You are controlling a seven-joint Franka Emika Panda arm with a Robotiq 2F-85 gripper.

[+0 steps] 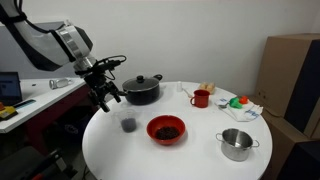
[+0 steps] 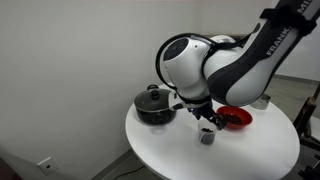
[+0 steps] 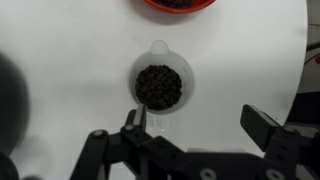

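Observation:
A clear cup (image 1: 128, 122) holding dark beans stands upright on the white table. From above in the wrist view, the cup (image 3: 160, 78) shows a small lip and black beans inside. My gripper is open above the table, its fingers wide apart with nothing between them. In exterior view 1 the gripper (image 1: 112, 95) hangs higher than the cup and to its left, apart from it. Right of the cup sits a red bowl (image 1: 166, 122) with dark beans in it.
Behind the cup is a black lidded pot (image 1: 142, 92). Farther right stand a red mug (image 1: 201, 98), a steel pot (image 1: 237, 147) and colourful vegetable-like items (image 1: 240, 101). The table's front middle is clear.

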